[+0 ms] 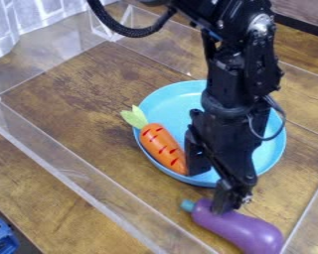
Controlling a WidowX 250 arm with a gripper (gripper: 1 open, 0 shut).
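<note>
My black gripper (215, 174) hangs over the front of a light blue plate (170, 101), its open fingers low, just above and behind a purple toy eggplant (241, 232) on the wooden table. An orange toy carrot (163, 146) with a pale green top lies in the left part of the plate, partly hidden by the gripper. Whether the fingers touch either toy is unclear.
Bare wooden table (63, 94) takes up the left side. Clear plastic edges run along the lower left and the right. A blue object (0, 238) shows at the bottom left corner.
</note>
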